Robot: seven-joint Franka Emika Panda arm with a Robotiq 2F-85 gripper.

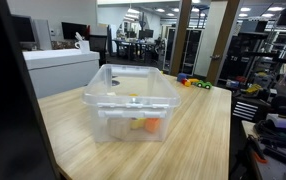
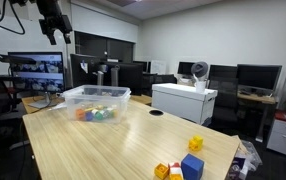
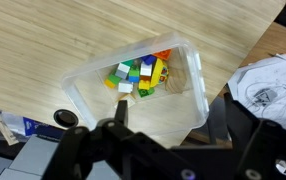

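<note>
A clear plastic bin (image 1: 133,98) stands on the wooden table with colourful blocks (image 3: 143,72) lying together inside it. In the wrist view I look down into the bin, the blocks gathered near one of its walls. My gripper is open, with dark fingers (image 3: 121,113) far apart and nothing held between them. High over the table, the arm (image 2: 51,14) hangs at the upper left of exterior view 2, well clear of the bin. In exterior view 1 a dark upright shape covers the left side, and the gripper does not show.
Loose blocks lie at the table's other end: a blue one (image 2: 192,166), a yellow one (image 2: 196,142) and others beside them. A black disc (image 2: 156,112) lies near the back edge. The middle of the wooden table (image 2: 113,150) is bare.
</note>
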